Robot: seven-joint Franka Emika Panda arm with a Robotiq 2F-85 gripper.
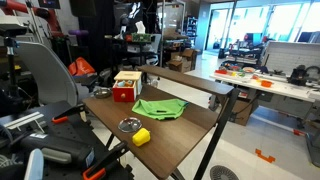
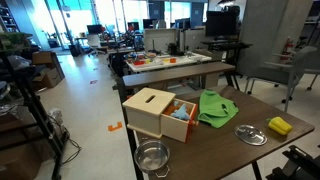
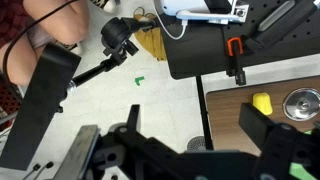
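My gripper is open in the wrist view, its dark fingers wide apart and nothing held between them. In exterior view 1 a dark bench with clamps reaches in at the lower left, close to the table's near end. A yellow block, perhaps a sponge point(image 1: 142, 136), lies on the brown table point(image 1: 180, 150) near that end, beside a round silver lid point(image 1: 130, 125). The same sponge point(image 2: 279, 126) and lid point(image 2: 251, 134) show at the right in exterior view 2. In the wrist view the sponge point(image 3: 262, 103) sits right of the fingers, not between them.
Farther along the table lie a crumpled green cloth point(image 2: 215, 107), a pale-topped box point(image 2: 148, 108) with its red-fronted drawer open and contents inside, and a metal strainer or pot point(image 2: 152, 155). Another yellow piece point(image 1: 265, 156) rests on the floor. A second table point(image 1: 178, 74) stands behind.
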